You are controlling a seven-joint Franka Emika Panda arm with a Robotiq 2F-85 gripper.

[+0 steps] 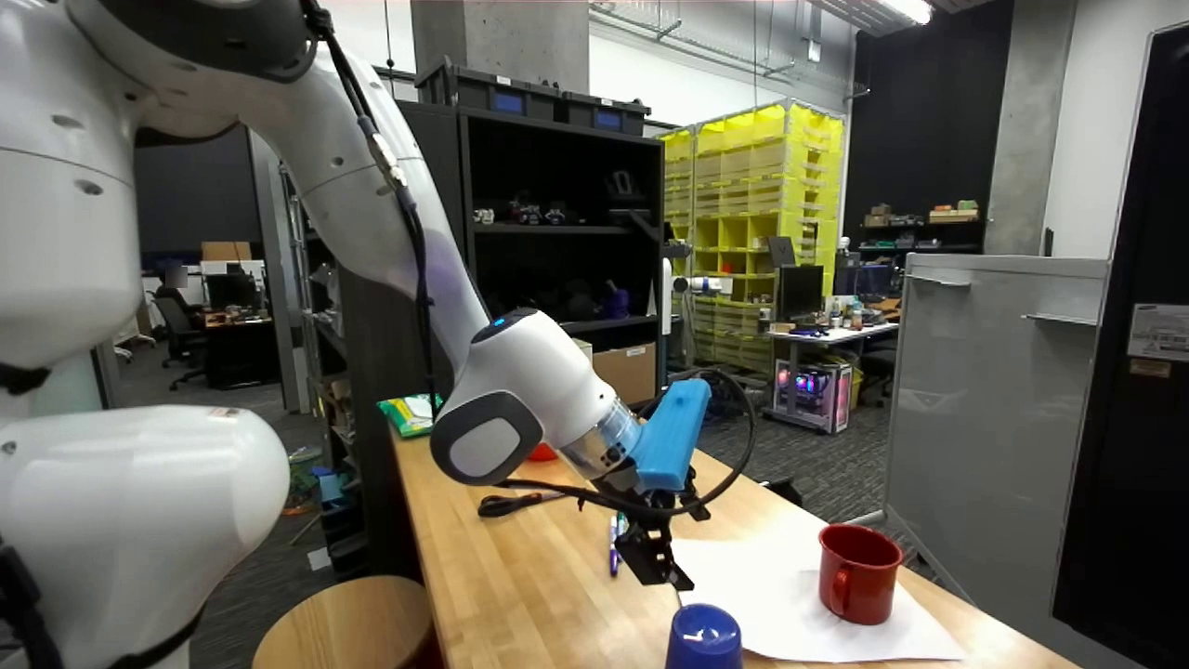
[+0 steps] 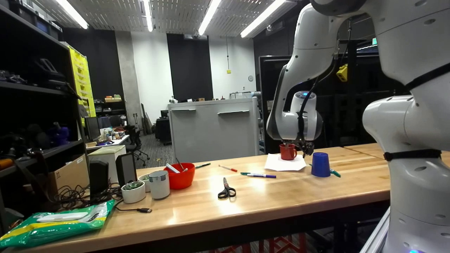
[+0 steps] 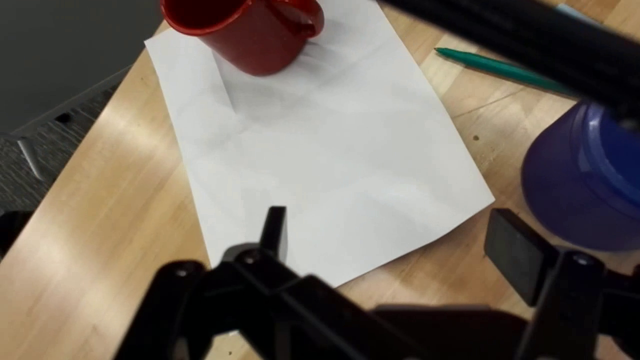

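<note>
A red mug [image 1: 859, 573] stands upright on a white sheet of paper [image 3: 336, 150], near the sheet's far end in the wrist view. Beside the paper is a blue cup [image 2: 321, 164], upside down on the table, whose side [image 3: 576, 180] shows at the right of the wrist view. My gripper is open and empty above the near edge of the paper. One of its fingers [image 3: 520, 255] appears close to the blue cup in that view; whether they touch, I cannot tell. The mug is clear of both fingers.
A green pen [image 3: 504, 71] lies behind the blue cup. Scissors [image 2: 226, 189], several pens and a red bowl [image 2: 180, 175] are spread along the wooden table [image 2: 253, 196]. Past the paper is the table's edge. A marker lies between scissors and cup.
</note>
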